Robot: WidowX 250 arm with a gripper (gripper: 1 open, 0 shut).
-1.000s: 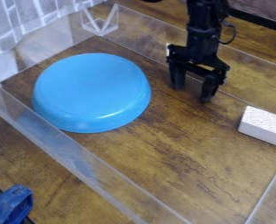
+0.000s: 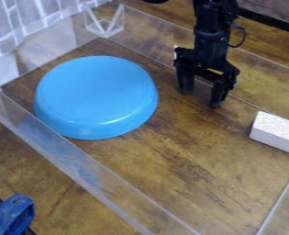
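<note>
The black robot arm (image 2: pixel 212 37) reaches down from the top of the camera view to the back of a wooden tray. Its gripper (image 2: pixel 201 90) is low over the wood, its fingers open with nothing between them.
A large upturned blue bowl or lid (image 2: pixel 95 96) fills the left of the tray. A white block (image 2: pixel 276 132) lies at the right edge. Clear plastic walls border the area, and a blue object (image 2: pixel 9 217) sits outside at bottom left. The middle and front wood is bare.
</note>
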